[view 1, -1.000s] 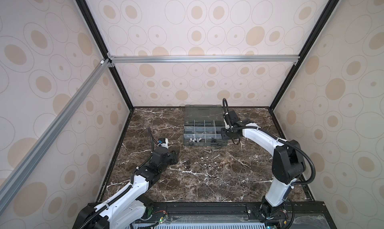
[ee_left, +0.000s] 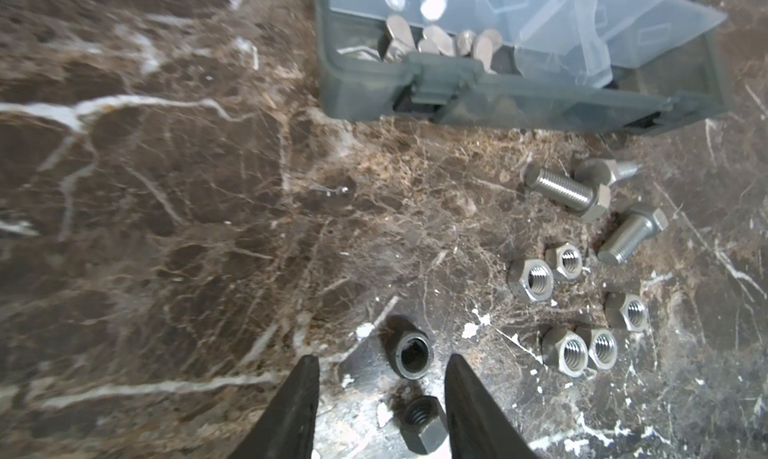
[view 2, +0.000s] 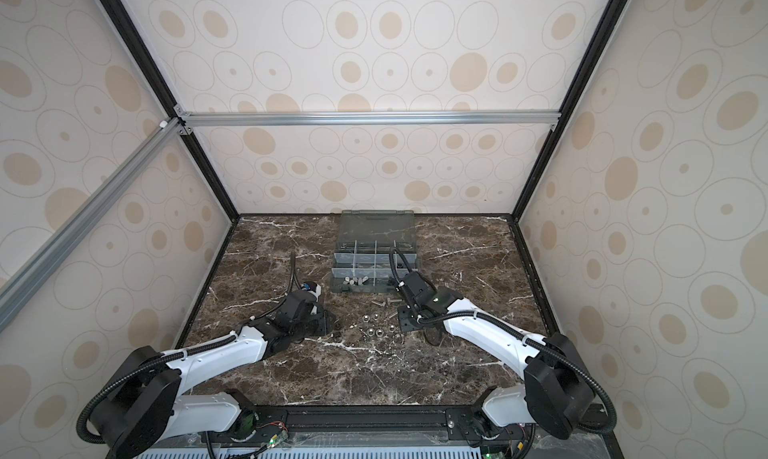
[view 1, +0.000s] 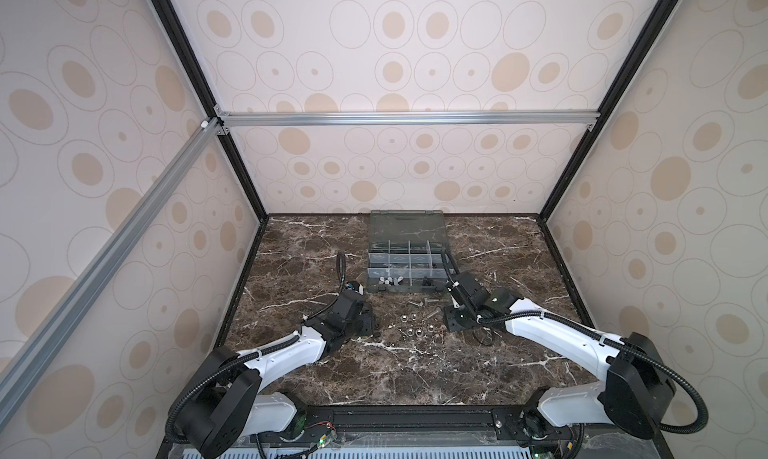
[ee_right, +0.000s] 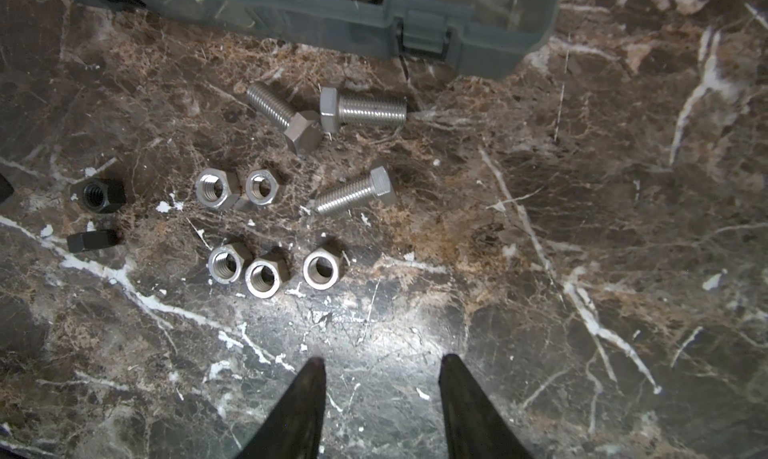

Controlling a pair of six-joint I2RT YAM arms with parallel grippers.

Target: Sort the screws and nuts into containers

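Observation:
My left gripper is open over two black nuts (ee_left: 413, 353), which lie between and just beyond its fingertips, with nothing visibly held. My right gripper stands open above bare table, nearer me than several silver nuts (ee_right: 321, 268) and bolts (ee_right: 364, 108) on the marble surface. The grey divided container (view 1: 405, 212) sits open behind the loose parts; silver pieces (ee_left: 442, 41) lie in a front left compartment, and dark pieces in another, seen faintly in the top left view.
The marble table (view 1: 288, 243) is clear to both sides of the container. Patterned walls and a black frame enclose the workspace, with metal rails along the left and back.
My right gripper has come down and toward me from the container's right side to the table in front. My left gripper has moved right toward the loose parts.

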